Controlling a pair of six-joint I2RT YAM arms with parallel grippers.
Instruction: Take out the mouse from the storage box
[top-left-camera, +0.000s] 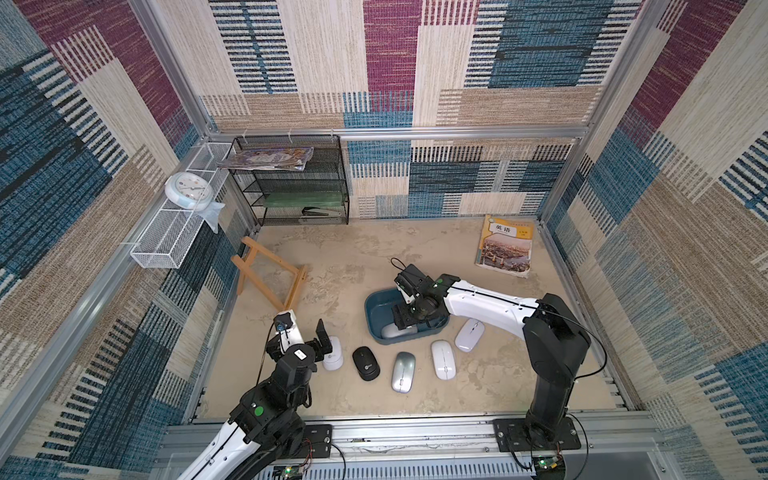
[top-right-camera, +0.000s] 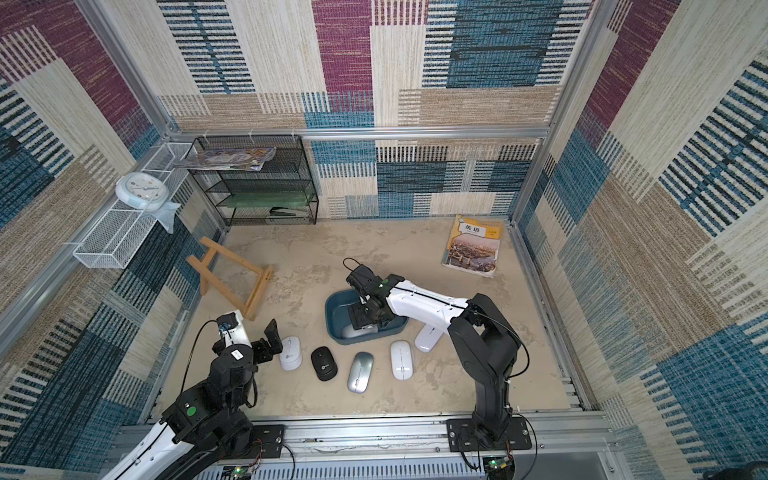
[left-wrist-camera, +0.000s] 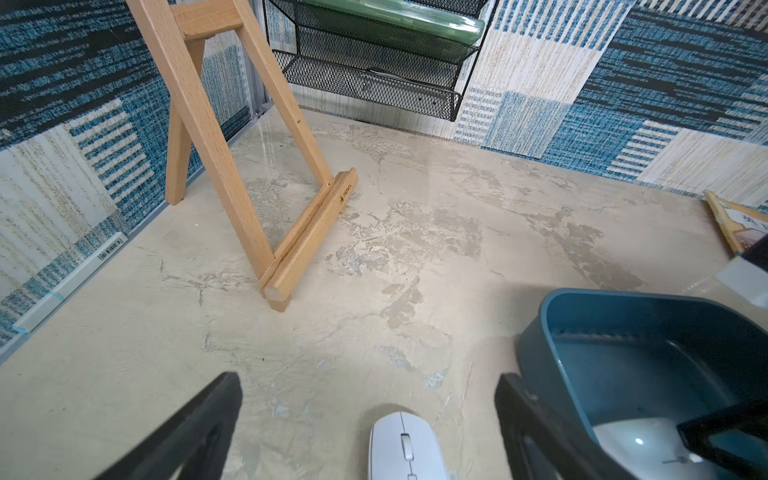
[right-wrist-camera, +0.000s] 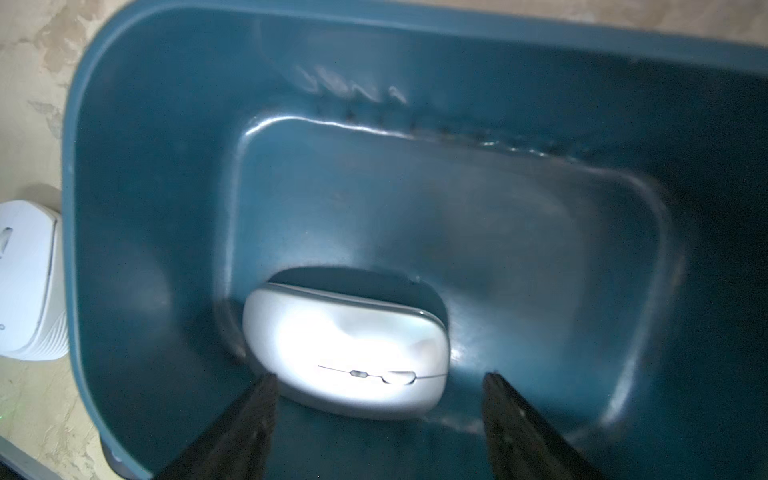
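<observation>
A silver-white mouse lies on the floor of the teal storage box, in its lower left part in the right wrist view. Over the box hangs my right gripper, its fingers open and nothing between them held; the fingertips show just in front of the mouse, one overlapping its edge in view. From the top left view, that gripper partly hides the box's inside. My left gripper is open and empty, above the table to the left of the box, near a white mouse.
In a row before the box lie a black mouse, a grey mouse and white mice. A wooden stand is at the left, a book at the back right. The table behind the box is clear.
</observation>
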